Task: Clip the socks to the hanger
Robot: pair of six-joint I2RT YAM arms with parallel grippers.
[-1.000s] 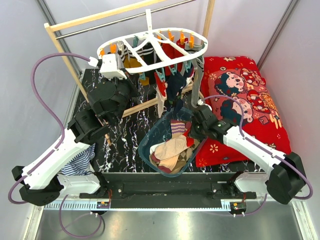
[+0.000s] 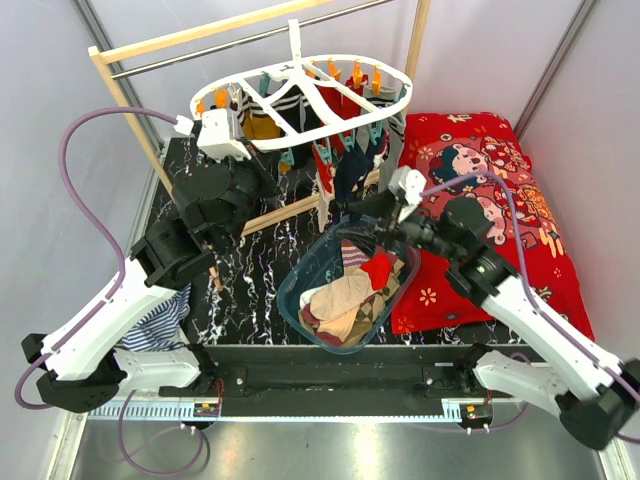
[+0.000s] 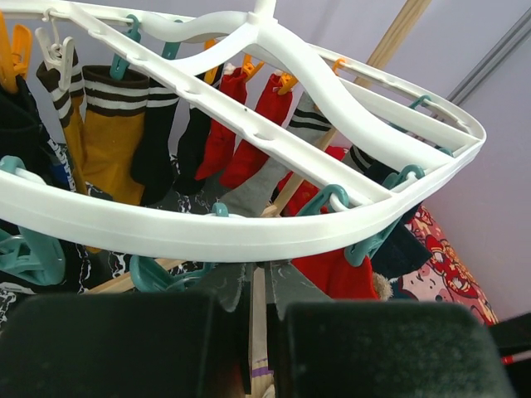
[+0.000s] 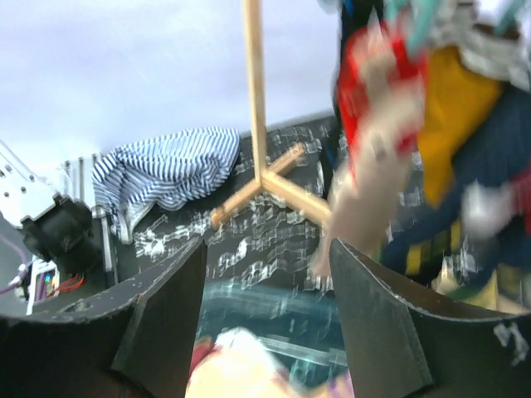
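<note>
The white oval hanger (image 2: 300, 72) hangs from a rail with several socks clipped along it, among them a mustard sock (image 3: 114, 153) and red socks (image 3: 271, 116). At the hanger's front left, my left gripper is shut; its fingertips pass under the white rim, and what lies between them is hidden. A teal clip (image 3: 158, 275) is just left of those fingertips. My right gripper is open with nothing between its fingers, over the blue bin (image 2: 292, 290). Loose socks (image 2: 340, 295) lie in that bin.
A red patterned cushion fills the right side. A striped cloth (image 2: 160, 325) lies at the lower left. The hanging socks dangle close to my right gripper, beside the wooden stand (image 4: 255, 99). Dark marbled floor (image 2: 260, 260) is bare left of the bin.
My right arm has risen and moved up and left from the bin's right edge toward the hanging socks. The left arm and hanger are almost unmoved.
</note>
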